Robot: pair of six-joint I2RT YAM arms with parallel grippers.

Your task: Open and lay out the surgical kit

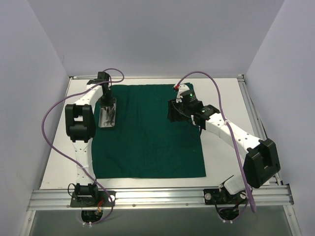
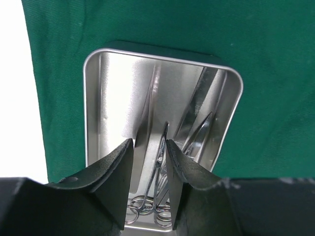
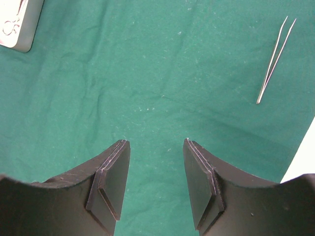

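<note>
A metal tray [image 2: 118,93] sits on the green drape at the left, holding flat blade-like tools [image 2: 193,102], scissor-type instruments [image 2: 159,160] and other steel pieces. My left gripper is over the tray with its fingers apart and nothing seen held. My right gripper hangs over the drape on the right, open and empty; tweezers [image 3: 268,73] lie on the cloth beyond it, and the tray's corner shows at upper left in that view.
The green drape [image 1: 147,147] is mostly bare in the middle and front. White table [image 1: 59,157] borders it.
</note>
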